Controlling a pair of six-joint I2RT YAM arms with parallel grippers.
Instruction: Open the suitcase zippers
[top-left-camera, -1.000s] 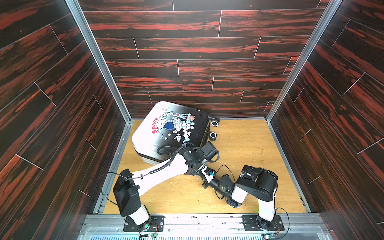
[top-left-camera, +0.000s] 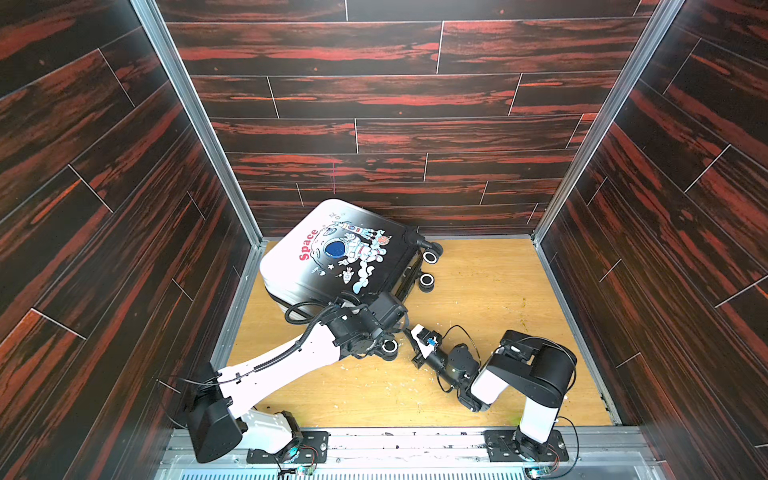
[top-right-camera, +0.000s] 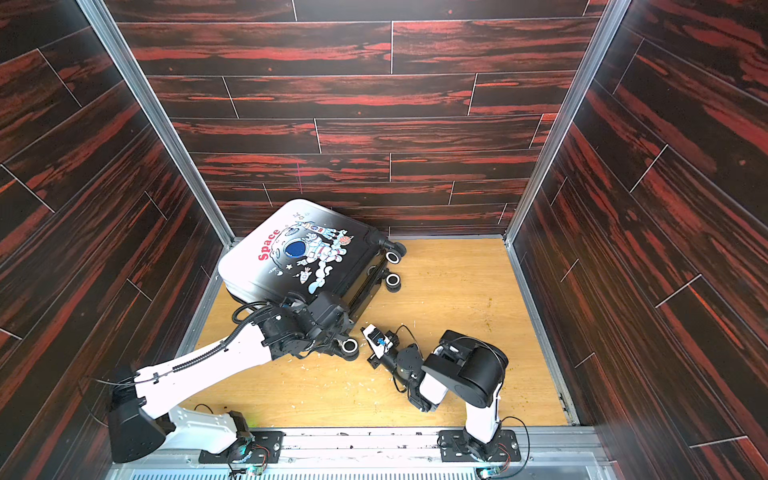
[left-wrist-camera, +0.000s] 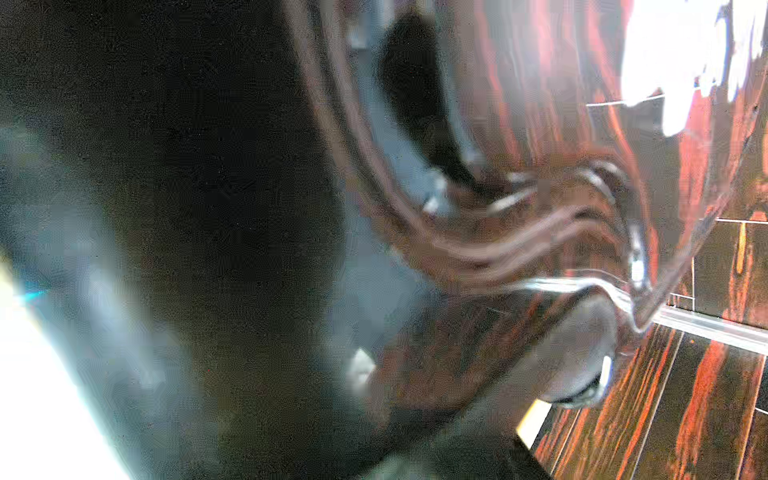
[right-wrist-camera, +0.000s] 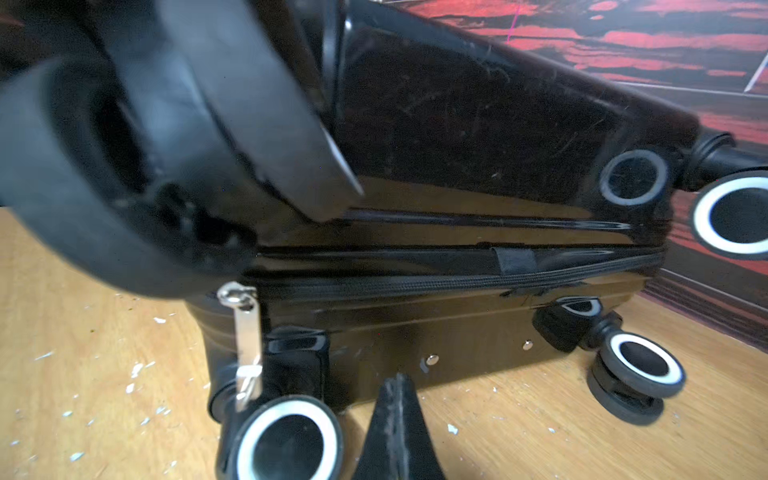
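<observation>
The suitcase (top-left-camera: 336, 248) lies flat, printed "Space", its right edge gaping slightly above the zipper track (right-wrist-camera: 448, 281) in the right wrist view. A zipper pull (right-wrist-camera: 248, 336) hangs at the near corner by a wheel. My left gripper (top-left-camera: 376, 332) is at that near corner, its fingertips hidden in the top views; the left wrist view is a blurred close-up of glossy shell, so what it holds cannot be told. My right gripper (top-left-camera: 413, 336) is just right of the corner, shut, its fingertips (right-wrist-camera: 396, 400) pointing at the suitcase with nothing visible between them.
Suitcase wheels (right-wrist-camera: 640, 360) jut out on the right side. The wooden floor (top-left-camera: 496, 296) is clear to the right. Dark walls and metal rails enclose the space.
My left arm has moved left along the suitcase's near side. The suitcase's near-left part has shifted slightly up and left. My right gripper has drawn slightly back to the right.
</observation>
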